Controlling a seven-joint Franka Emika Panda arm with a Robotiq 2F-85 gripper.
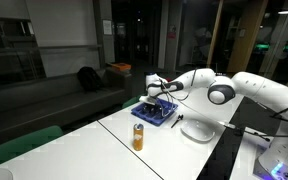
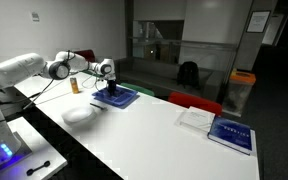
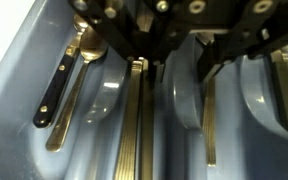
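Observation:
A blue cutlery tray (image 1: 171, 104) stands on the white table, with my gripper (image 1: 154, 101) low over it. In the wrist view the black fingers (image 3: 144, 42) reach down into the tray (image 3: 14, 95). They stand part open. Gold-coloured cutlery handles (image 3: 131, 125) lie in the compartment below one finger, and another handle (image 3: 209, 120) lies in the compartment to the right. Whether any handle is between the fingertips is hidden. At the left lie a spoon with a metal handle (image 3: 74, 105) and a piece with a black riveted handle (image 3: 52, 95).
An orange bottle (image 1: 138, 138) and a white plate (image 1: 197, 129) stand apart on the table. A dark utensil (image 1: 176, 121) lies between tray and plate. A white book (image 2: 196, 119) and a blue book (image 2: 231, 134) sit at the far end; the middle between is clear.

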